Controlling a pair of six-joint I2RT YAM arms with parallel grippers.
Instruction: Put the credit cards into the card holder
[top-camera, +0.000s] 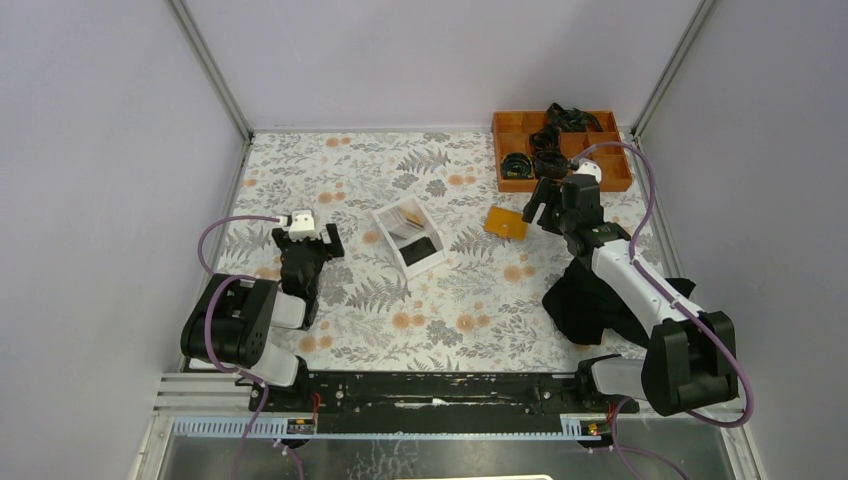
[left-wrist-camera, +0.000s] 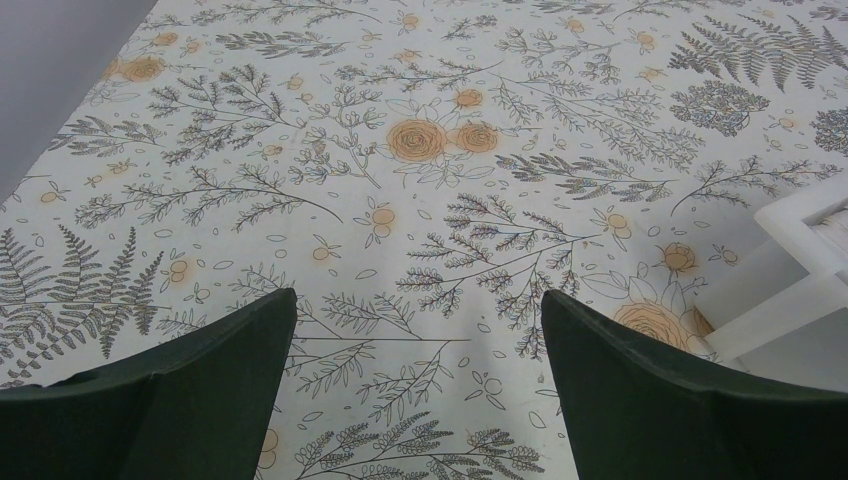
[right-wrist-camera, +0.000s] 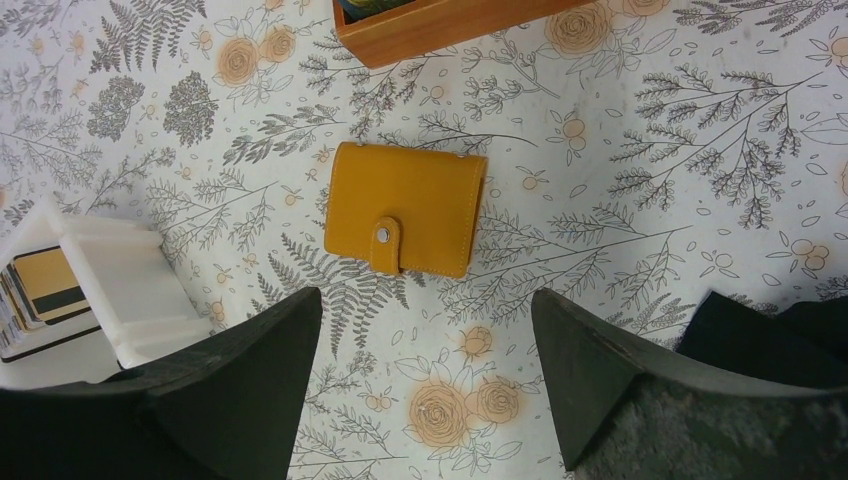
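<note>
A yellow leather card holder (top-camera: 505, 222) (right-wrist-camera: 403, 200) with a snap tab lies flat on the patterned table, right of centre. Left of it, a white tray (top-camera: 437, 258) (right-wrist-camera: 112, 290) holds several cards (right-wrist-camera: 48, 280), yellowish and pale, plus a dark item. My right gripper (top-camera: 543, 207) hangs over the table just right of the holder, fingers apart with nothing between them. At the left side, my left gripper (top-camera: 307, 238) stands open and empty, left of the tray.
An orange compartment box (top-camera: 610, 170) with dark coiled items stands at the back right. A black cloth (top-camera: 580, 305) lies at the front right, under the right arm. The table's back left and front middle are clear.
</note>
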